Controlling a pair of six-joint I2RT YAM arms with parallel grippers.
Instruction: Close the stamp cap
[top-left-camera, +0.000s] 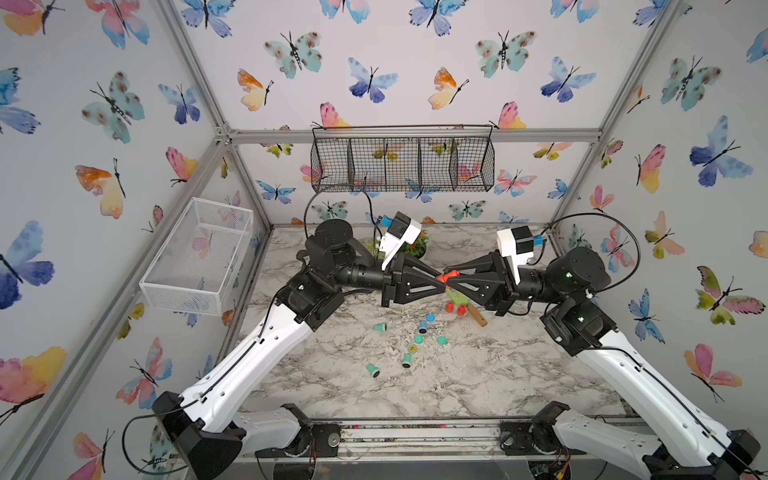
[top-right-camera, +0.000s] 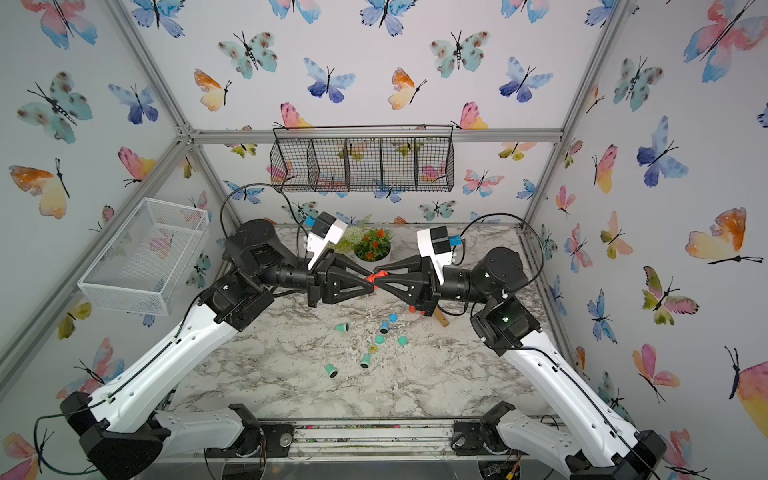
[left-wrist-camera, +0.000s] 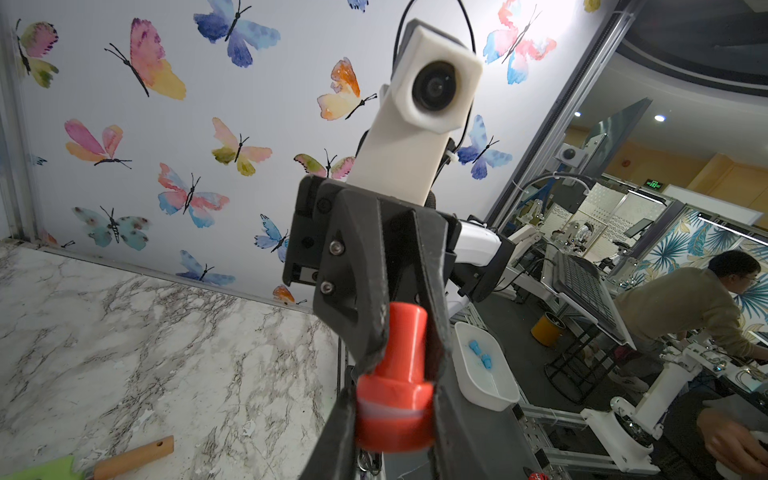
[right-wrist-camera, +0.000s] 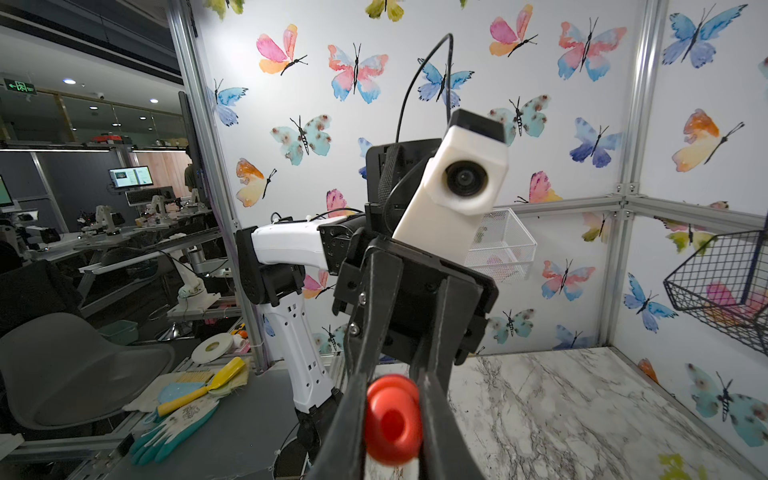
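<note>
A red stamp (top-left-camera: 449, 276) hangs above the table between my two grippers, which meet tip to tip. My left gripper is shut on the wider red end (left-wrist-camera: 394, 420), the cap side. The slimmer red body (left-wrist-camera: 406, 340) sits between the fingers of my right gripper (top-left-camera: 453, 277), also shut. In the left wrist view the two red parts touch, with a paler band across the wide one; whether they are fully seated cannot be told. From the right wrist view the red body's round end (right-wrist-camera: 393, 424) faces the camera and hides the joint.
Several teal caps and pieces (top-left-camera: 407, 361), blue pieces (top-left-camera: 423, 326) and two red pieces (top-left-camera: 461, 310) lie on the marble table below. A wooden-handled green tool (top-left-camera: 477, 316) is near them. A flower pot (top-right-camera: 373, 246) stands behind. The front of the table is clear.
</note>
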